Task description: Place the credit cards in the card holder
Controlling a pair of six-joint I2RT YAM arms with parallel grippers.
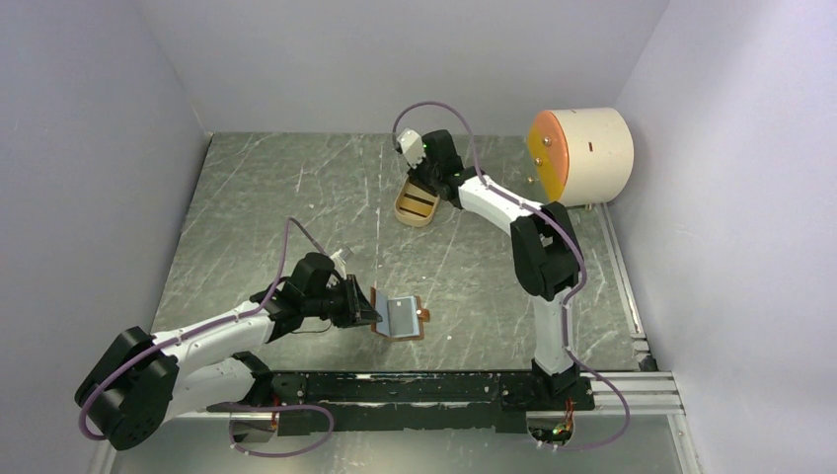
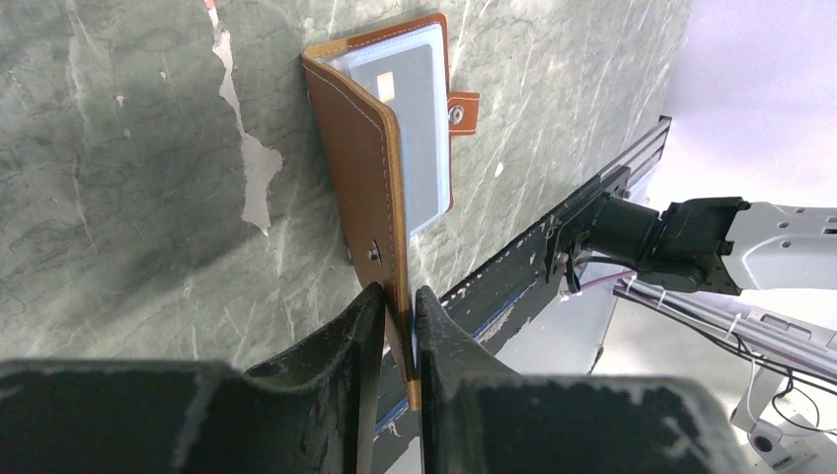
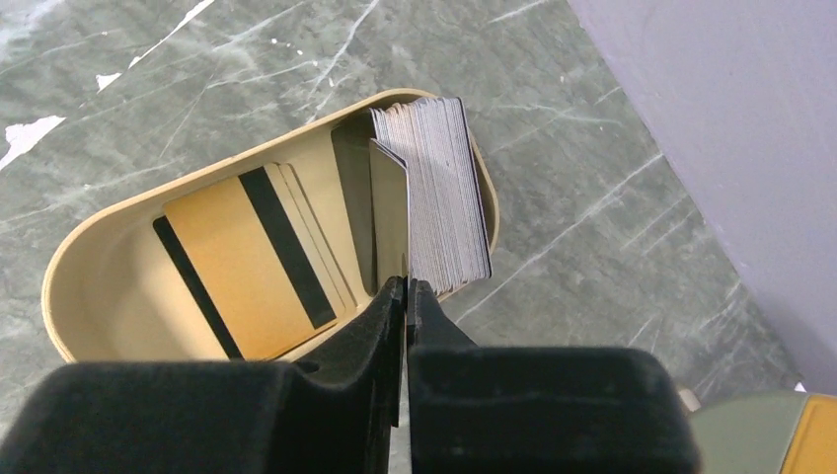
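Note:
The brown card holder (image 2: 360, 168) lies open on the table at the front, clear sleeves showing inside. My left gripper is shut on its raised cover. In the right wrist view, a row of upright white-edged credit cards (image 3: 439, 188) fills the right end of the cream tray (image 3: 148, 200). At the left of that row a single card (image 3: 392, 212) stands tilted, its near edge running in between the fingertips of my right gripper, which is shut on it. In the top view the right gripper (image 1: 415, 176) is over the tray's far end.
Yellow cards with dark stripes (image 3: 237, 267) lie flat in the tray's other part. A white cylinder with an orange-yellow front (image 1: 587, 153) stands at the back right. Bare table separates the tray from the holder.

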